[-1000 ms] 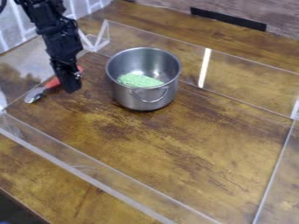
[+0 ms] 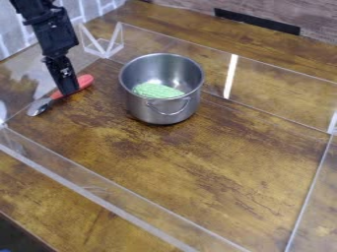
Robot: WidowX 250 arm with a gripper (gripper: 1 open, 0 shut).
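Note:
My black gripper (image 2: 65,77) reaches in from the top left, its tip just above a red-handled utensil (image 2: 77,87) with a metal end lying on the wooden table at the left. It looks shut, with nothing visible between its fingers. A steel pot (image 2: 161,104) with a side handle stands at the middle top, holding a pale green object (image 2: 157,91).
Bare wooden table (image 2: 211,177) fills the middle and lower right. Clear transparent panels or strips run along the left, lower left, top and right edges of the work area.
My gripper has moved left, away from the pot, and more of the red handle now shows. The pot has not moved.

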